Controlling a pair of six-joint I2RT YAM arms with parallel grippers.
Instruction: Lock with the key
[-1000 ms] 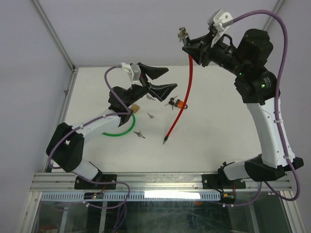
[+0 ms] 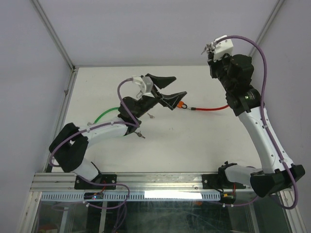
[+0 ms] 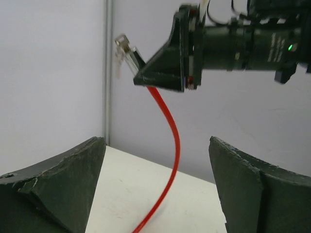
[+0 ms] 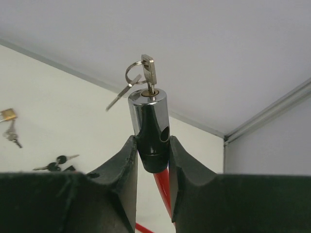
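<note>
The red cable lock's silver barrel (image 4: 148,119) is pinched between the fingers of my right gripper. A key (image 4: 149,72) stands in the barrel's end, with a second key (image 4: 123,92) hanging from its ring. In the left wrist view the red cable (image 3: 173,127) dangles from the right gripper. Its dark end piece with a metal tip (image 2: 192,108) is seen near the table's middle in the top view. My left gripper (image 2: 179,87) stands open left of it, nothing between its fingers.
An orange padlock (image 2: 181,105) is partly hidden by the left gripper. A green cable (image 2: 105,114) lies under the left arm. Loose keys (image 2: 140,135) rest on the table. The right wrist view shows a brass padlock (image 4: 8,115). The table's front centre is clear.
My right arm went right and down, carrying the lock; its red cable swung right. The left gripper moved right, partly over the orange padlock.
</note>
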